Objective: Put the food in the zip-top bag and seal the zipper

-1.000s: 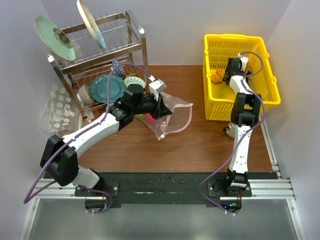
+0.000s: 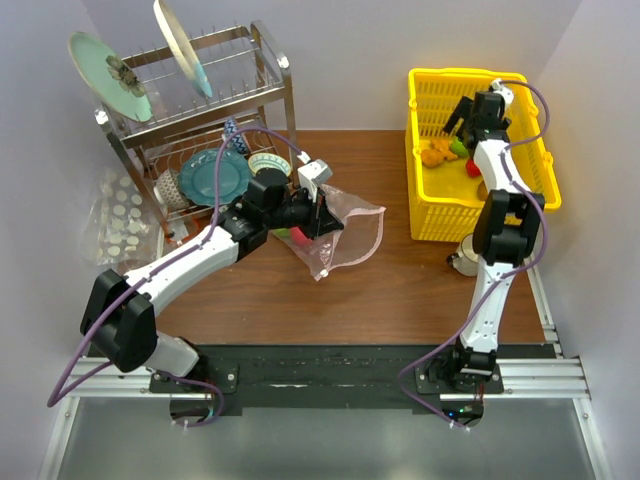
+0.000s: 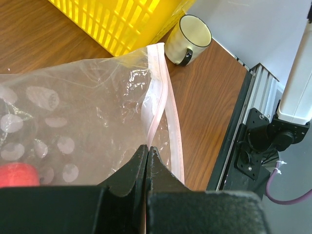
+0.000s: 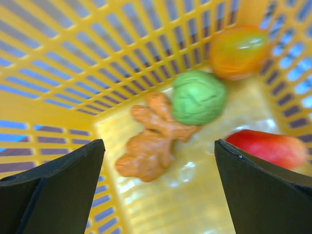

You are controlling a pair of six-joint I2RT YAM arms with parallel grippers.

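A clear zip top bag point(image 3: 92, 112) has its mouth spread apart, with a red food piece point(image 3: 18, 174) visible inside. My left gripper is shut on the thin zip edge of the bag's mouth. Over the yellow basket point(image 2: 480, 225), my right gripper stands open with empty space between its fingers. Below it in the right wrist view lie brown ginger-like pieces point(image 4: 148, 151), a green cabbage-like ball point(image 4: 199, 97), a red food piece point(image 4: 268, 147) and an orange-red round piece point(image 4: 239, 52).
A white mug point(image 2: 464, 258) stands by the basket's front side. At the back left is a dish rack point(image 2: 190, 90) with plates and cups. A transparent dotted packet point(image 2: 115, 225) lies left of it. Bare wooden table point(image 2: 400, 300) spreads between bag and basket.
Inside the basket, my right gripper has shifted a little to the right and back and now stands open, uncovering the green ball and red piece. The left arm and bag look unmoved.
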